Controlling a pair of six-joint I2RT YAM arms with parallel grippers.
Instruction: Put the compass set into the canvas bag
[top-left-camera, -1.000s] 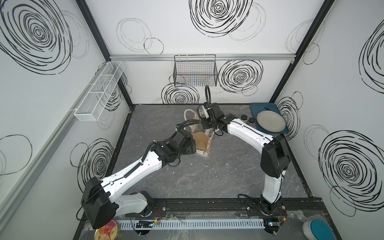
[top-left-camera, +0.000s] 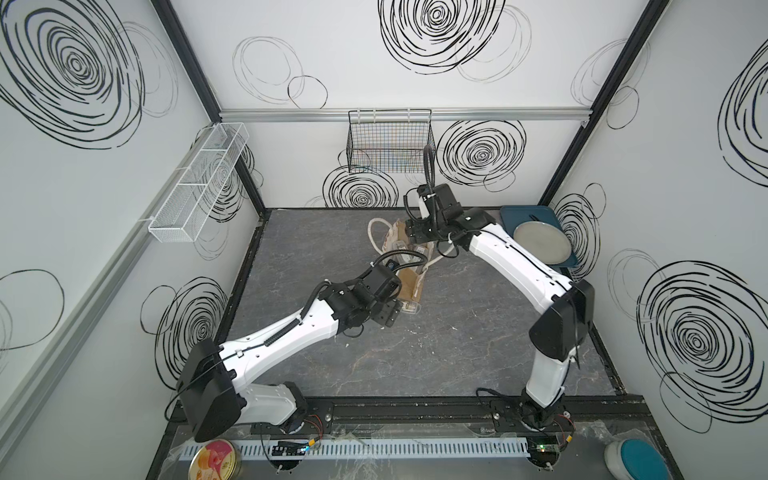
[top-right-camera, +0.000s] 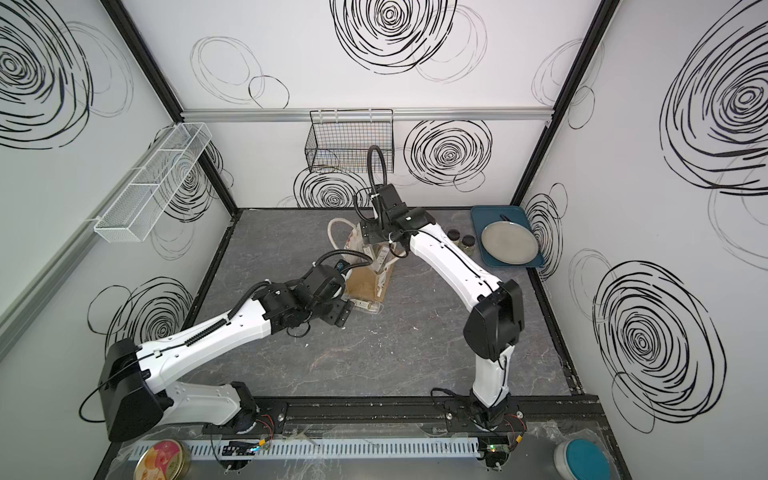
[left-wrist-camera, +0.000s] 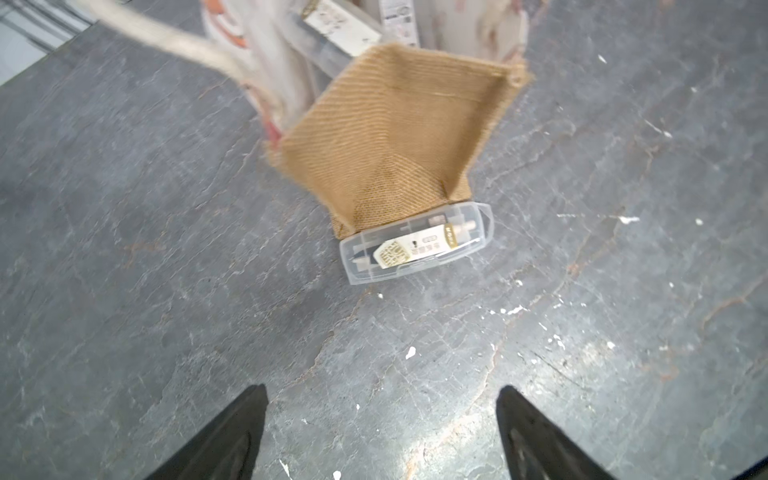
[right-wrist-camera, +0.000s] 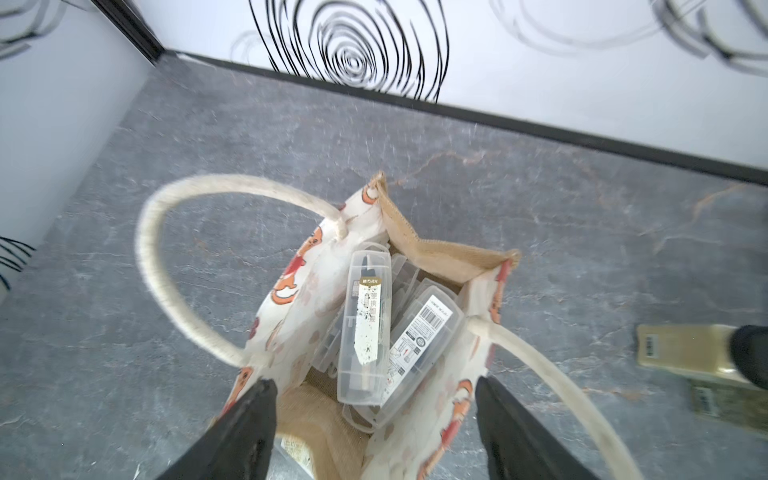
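The canvas bag (right-wrist-camera: 272, 328), off-white with printed figures, tan end panels and pale rope handles, stands open at the table's middle. Several clear cases are inside; in the right wrist view one compass set case (right-wrist-camera: 368, 320) lies on top, another case (right-wrist-camera: 420, 344) beside it. Against the bag's near tan end (left-wrist-camera: 392, 120), outside on the table, rests a compass set (left-wrist-camera: 416, 242) in a clear case. My left gripper is open above the table, just nearer than that case. Above the bag, my right gripper has its fingers apart with nothing between them.
A grey plate (top-right-camera: 509, 242) on a blue tray (top-right-camera: 486, 214) occupies the back right corner. Between it and the bag stand two small dark-lidded jars (top-right-camera: 467, 241). Wire baskets hang on the back and left walls. Bare table lies left and in front.
My right gripper rose. The left gripper has shifted a little to the right and nearer the front, by the bag's near end.
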